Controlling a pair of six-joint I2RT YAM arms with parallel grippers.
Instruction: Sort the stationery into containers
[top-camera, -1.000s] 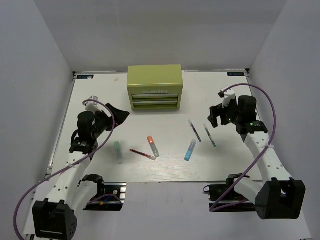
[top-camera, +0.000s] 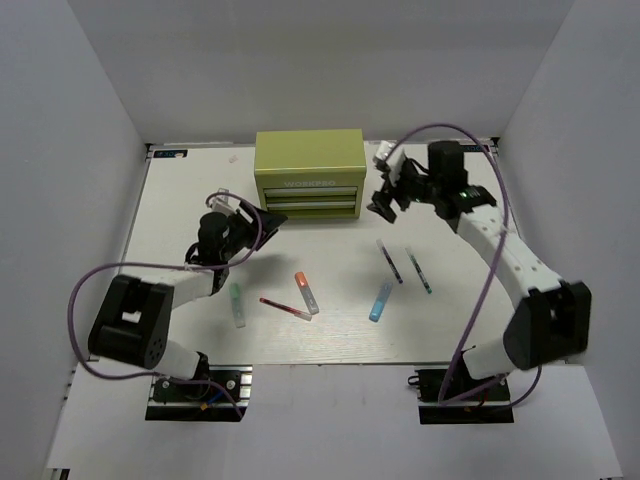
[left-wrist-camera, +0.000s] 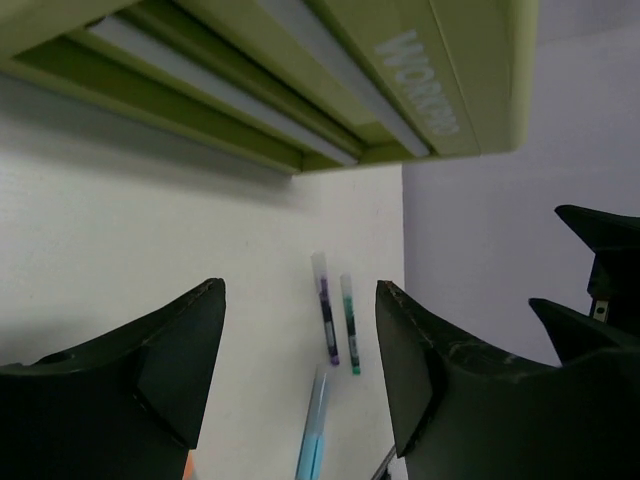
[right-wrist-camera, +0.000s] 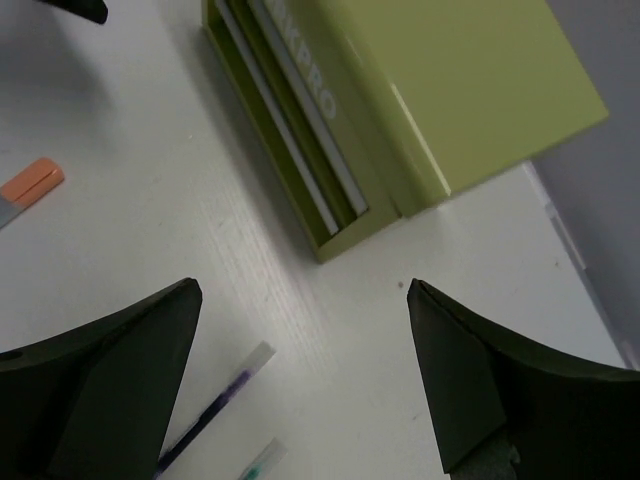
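Observation:
A green WORKPRO drawer box (top-camera: 310, 150) stands at the back centre. Both grippers are open and raised: my left gripper (top-camera: 270, 225) by the box's lower left, my right gripper (top-camera: 386, 204) off its right side, nothing between their fingers. On the table lie a green highlighter (top-camera: 237, 305), a red pen (top-camera: 285, 308), an orange-capped highlighter (top-camera: 306, 291), a blue highlighter (top-camera: 380, 300), a purple pen (top-camera: 390, 262) and a teal pen (top-camera: 419, 271). In the right wrist view the box (right-wrist-camera: 470, 90) fills the upper part.
The white tabletop (top-camera: 340, 340) is bounded by grey walls. Its middle, in front of the box, is scattered with pens and highlighters. The arms occupy both sides.
Both arms have moved inward toward the box, the right one also further back and up in the top view. The stationery and box look unmoved.

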